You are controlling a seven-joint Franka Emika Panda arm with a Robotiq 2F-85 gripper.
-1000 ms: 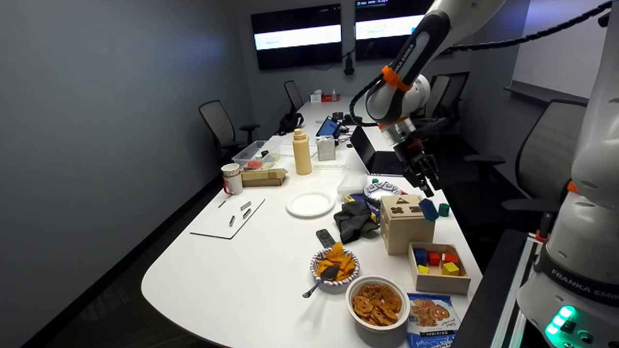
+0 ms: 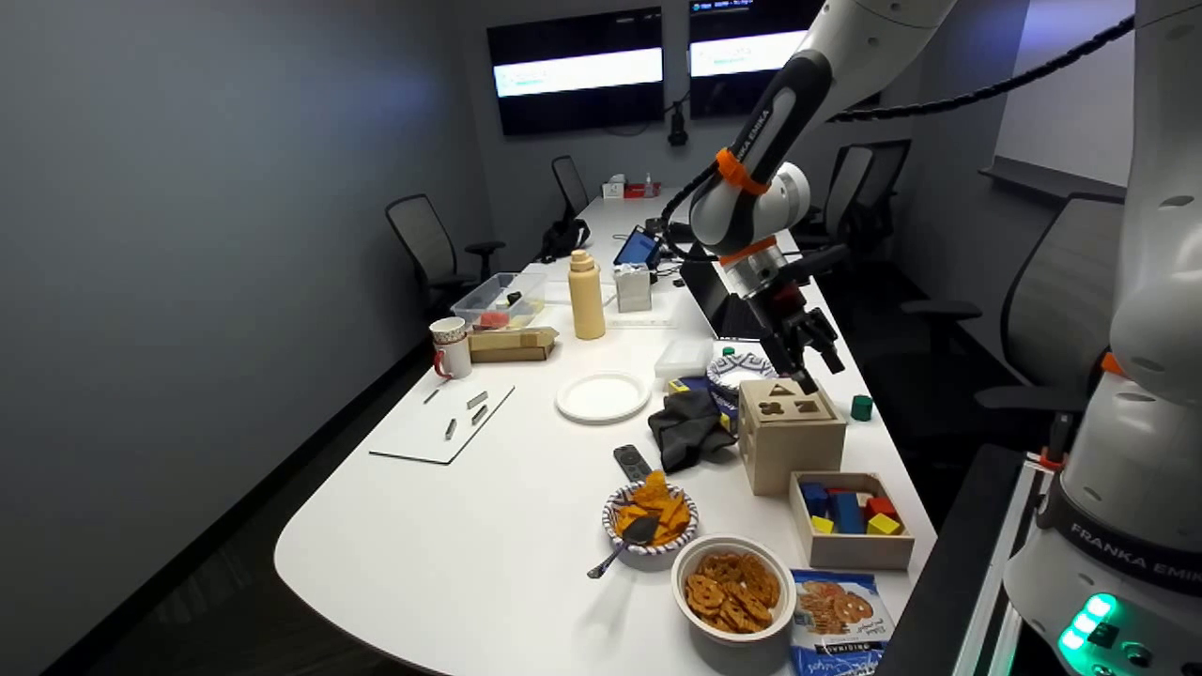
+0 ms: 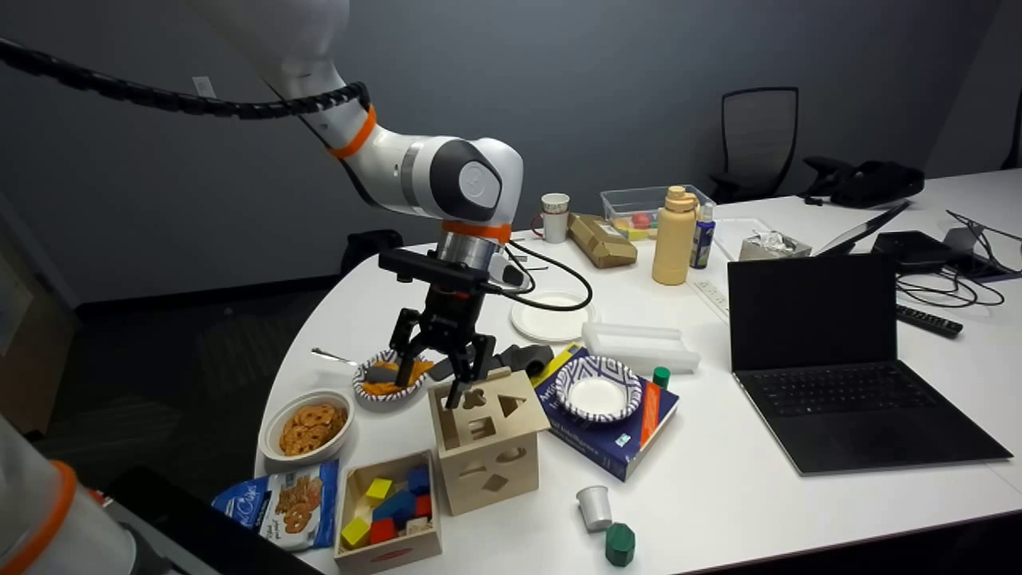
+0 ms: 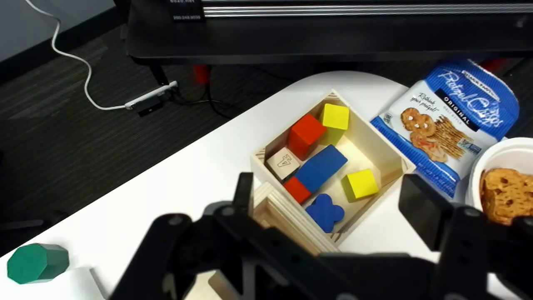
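My gripper hangs open above the wooden shape-sorter box, nothing between its fingers. In exterior view 2 the gripper is over the box's near left part, whose lid has cut-out holes. Beside the box stands a shallow wooden tray of coloured blocks. Looking down in the wrist view, I see a long blue block, red block, yellow block and blue flower-shaped block inside the tray. A green block lies apart on the table.
A pretzel bag and pretzel bowl sit close to the tray. Near the box are a chip bowl, dark cloth and a book with a patterned bowl. A small grey cup lies near the green block.
A blue block that was in the air by the box's right edge is gone from there, and a long blue block now shows in the tray. The gripper has shifted left over the box.
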